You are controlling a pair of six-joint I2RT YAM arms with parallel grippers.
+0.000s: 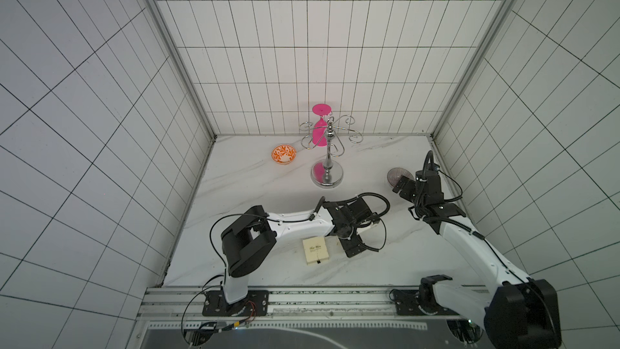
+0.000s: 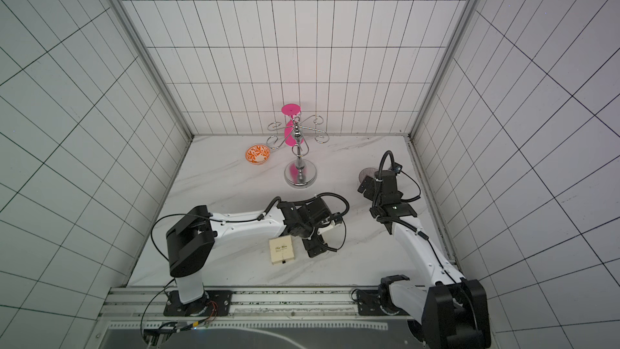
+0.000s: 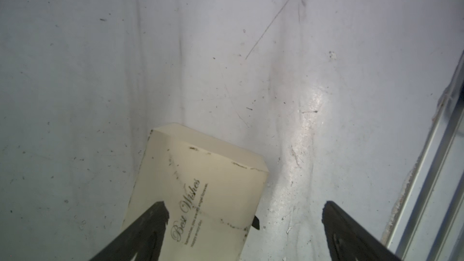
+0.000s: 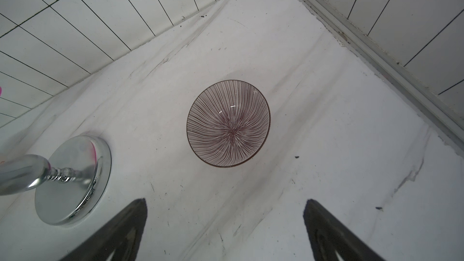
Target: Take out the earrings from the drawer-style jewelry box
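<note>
Two cream, drawer-style boxes lie near the front of the table, lettering up, their black tabs facing the front edge. In the left wrist view, a box (image 3: 212, 188) marked "Best Wishes" lies partly between and below the spread fingers; its black pull tab (image 3: 255, 222) shows at its right side. That gripper is open and empty. My right gripper is also open and empty, near a brown-striped bowl (image 4: 228, 123). No earrings show.
A chrome stand (image 1: 327, 171) with curled arms stands at the back middle, a pink vase-like thing (image 1: 321, 132) hanging from it. An orange patterned bowl (image 1: 283, 153) sits to its left. Clear tabletop lies left of the stand and along the front right.
</note>
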